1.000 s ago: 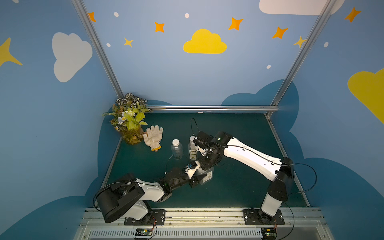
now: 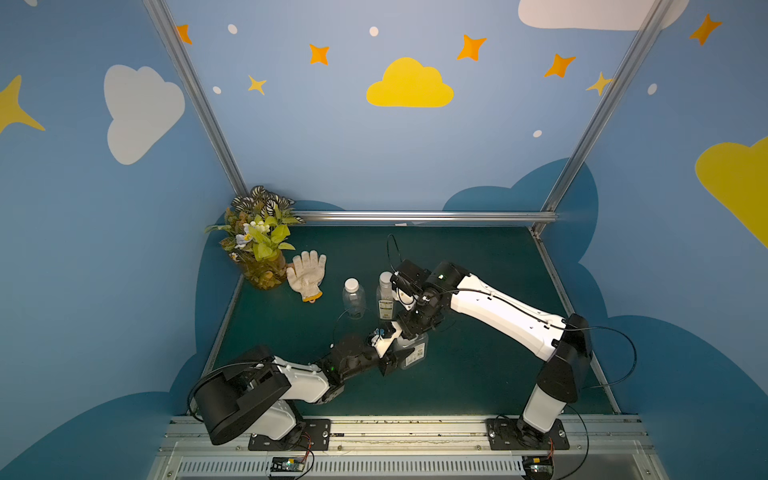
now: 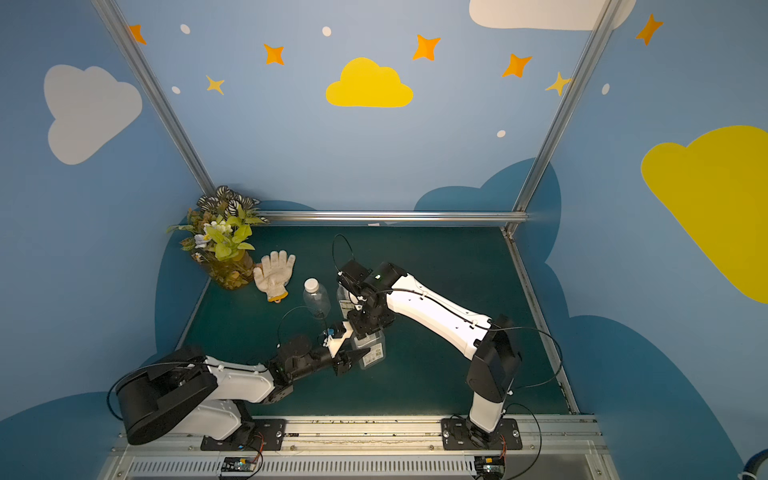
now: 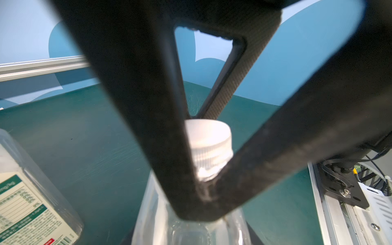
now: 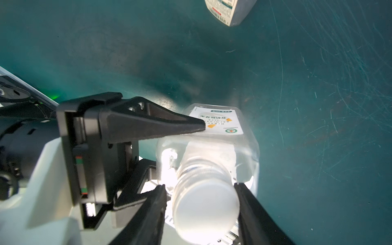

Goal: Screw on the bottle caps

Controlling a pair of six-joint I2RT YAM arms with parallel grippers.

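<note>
A square clear bottle with a white cap stands front centre; my left gripper (image 2: 397, 356) is shut around it, my right gripper's black finger crossing the left wrist view. My right gripper is directly over the cap, fingertips either side of it; whether they touch is unclear. A clear bottle with a white cap (image 2: 352, 300) stands behind to the left, and a labelled bottle (image 4: 32, 204) stands at the back centre, partly behind the right arm.
A white glove (image 2: 306, 276) and a flower pot (image 2: 264, 268) occupy the back left. The right and back right of the green table (image 2: 496, 256) are clear apart from the arm above.
The right arm's upper part has shifted slightly to the right and up. The left arm and the bottles look unchanged.
</note>
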